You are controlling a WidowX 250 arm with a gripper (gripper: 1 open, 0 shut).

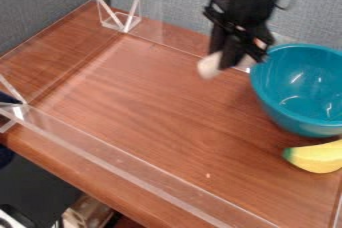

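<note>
My gripper [227,54], black and blurred, hangs at the upper middle, just left of the teal bowl [299,100]. It is shut on a small white object [210,66], whose shape is unclear. A yellow banana [315,157] lies in front of the bowl at the right.
The wooden table [134,122] is clear in its middle and left, with clear plastic edging along its sides. A grey wall stands behind. Dark items and cables sit off the lower-left edge.
</note>
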